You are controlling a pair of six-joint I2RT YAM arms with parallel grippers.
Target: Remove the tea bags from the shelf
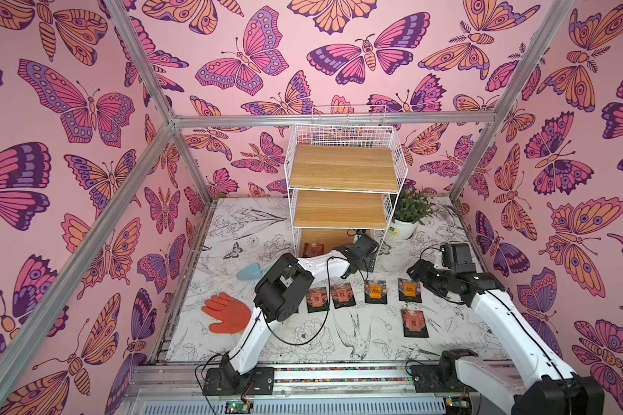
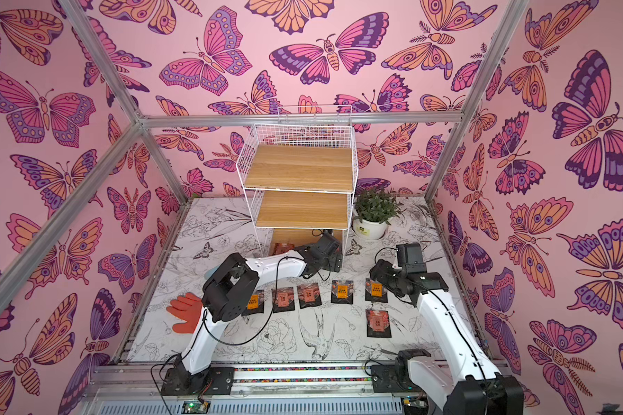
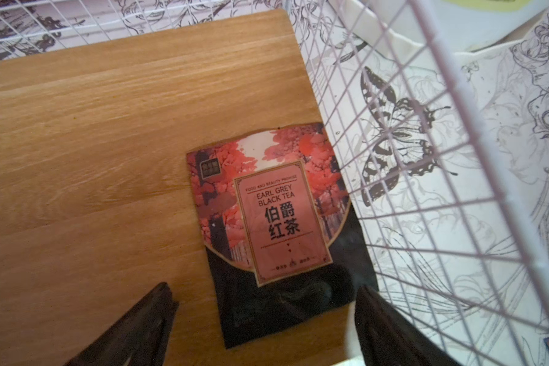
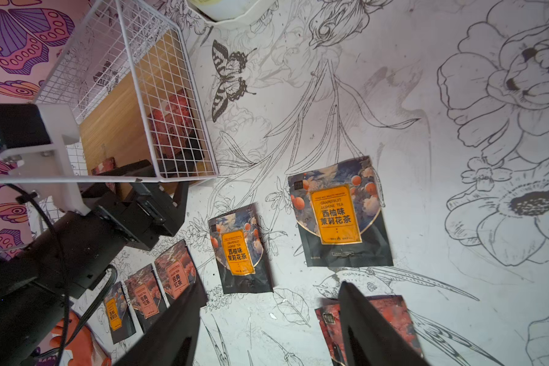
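Observation:
An Earl Grey tea bag (image 3: 286, 219) lies flat on the wooden bottom shelf (image 3: 103, 170), close against the wire side wall. My left gripper is open at its near edge, one finger on either side and nothing held. A second reddish tea bag (image 1: 313, 249) rests on the same shelf, further left. On the table in front lie several tea bags, among them an orange-labelled one (image 4: 341, 213), another orange one (image 4: 241, 250) and a red one (image 1: 414, 322). Right of the shelf, above the table, my right gripper stands open and empty.
The shelf's upper boards (image 1: 342, 168) are bare, and the wire side (image 3: 482, 140) borders the bottom level. A potted plant (image 2: 375, 214) stands right of the rack. An orange glove (image 1: 226, 312) and a light blue item (image 1: 249, 271) lie at the left.

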